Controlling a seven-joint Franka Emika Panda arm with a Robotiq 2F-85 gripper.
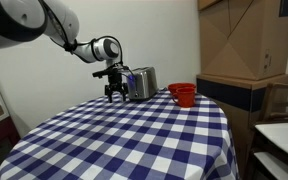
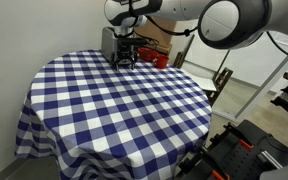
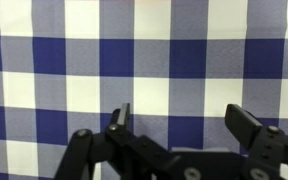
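Note:
My gripper stands open above the blue-and-white checked tablecloth (image 3: pixel 154 60), its two dark fingers wide apart with only cloth beneath them. In the first exterior view the gripper (image 1: pixel 116 95) hangs over the far part of the table, just left of a silver toaster (image 1: pixel 144 82). Two red cups (image 1: pixel 185 96) sit to the right of the toaster, one partly behind the other. From the second exterior view, the gripper (image 2: pixel 125 62) partly covers the toaster (image 2: pixel 108 44), and a red cup (image 2: pixel 161 61) shows beyond it.
Cardboard boxes (image 1: pixel 234 40) are stacked behind the table on the right. A chair (image 1: pixel 274 105) stands beyond the table's right side. Most of the checked tabletop (image 2: pixel 104 110) is bare.

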